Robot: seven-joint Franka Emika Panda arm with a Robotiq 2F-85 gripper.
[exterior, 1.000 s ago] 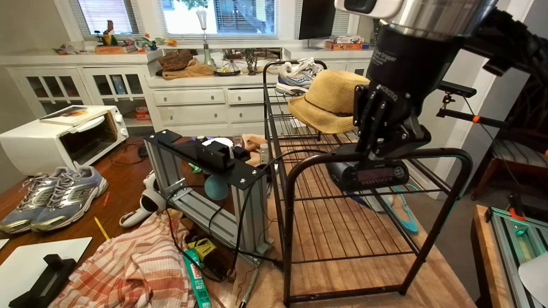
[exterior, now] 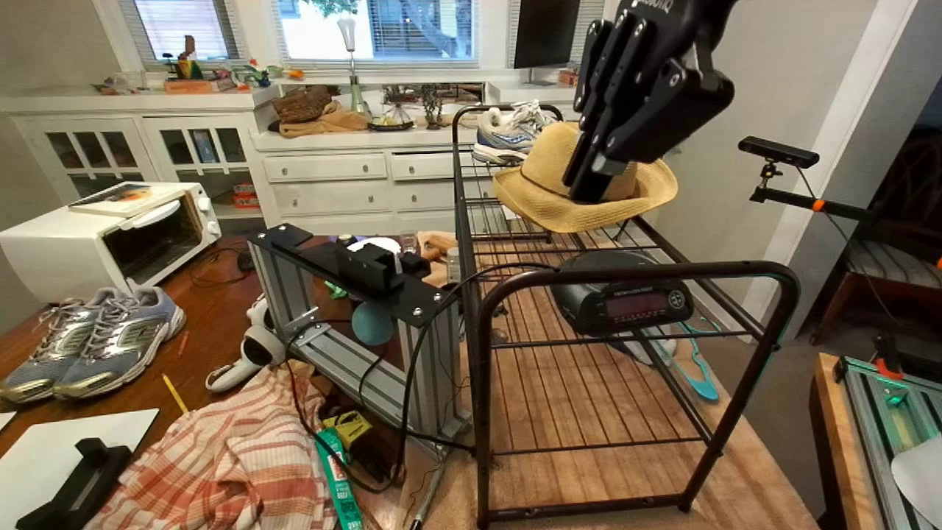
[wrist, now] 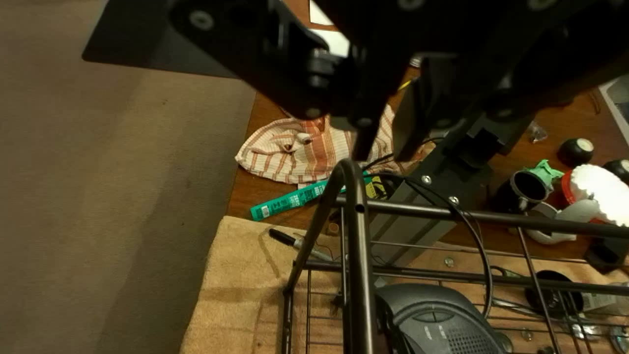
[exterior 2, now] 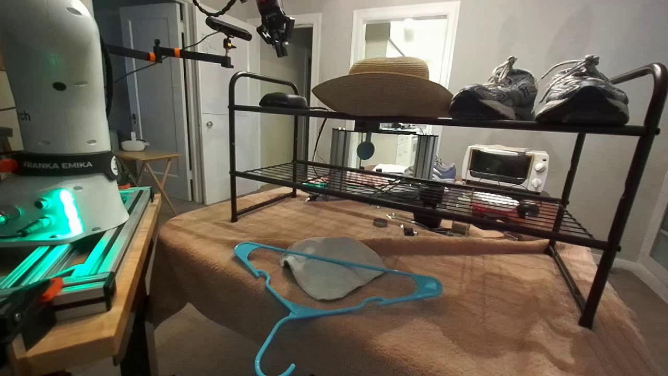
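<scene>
My gripper (exterior: 589, 184) hangs above the near end of the rack, in front of the straw hat (exterior: 543, 181) in exterior view 1. In the wrist view a narrow gap shows between its dark fingers, with no object visible in it; whether they are fully closed is unclear. Below sits the black clock radio (exterior: 618, 300) on the top shelf of the dark metal rack (exterior: 636, 275), apart from the gripper. From exterior view 2 the gripper (exterior 2: 280, 49) appears well above the rack, left of the hat (exterior 2: 385, 91).
Running shoes (exterior 2: 494, 94) stand past the hat on the top shelf. A blue hanger (exterior 2: 350, 308) and grey cloth (exterior 2: 332, 279) lie on the brown blanket. An aluminium frame (exterior: 371, 366) stands close beside the rack, and a cable runs to the radio.
My gripper has risen from the clock radio and now overlaps the hat in exterior view 1. The radio and the rack's near end have shifted slightly left there.
</scene>
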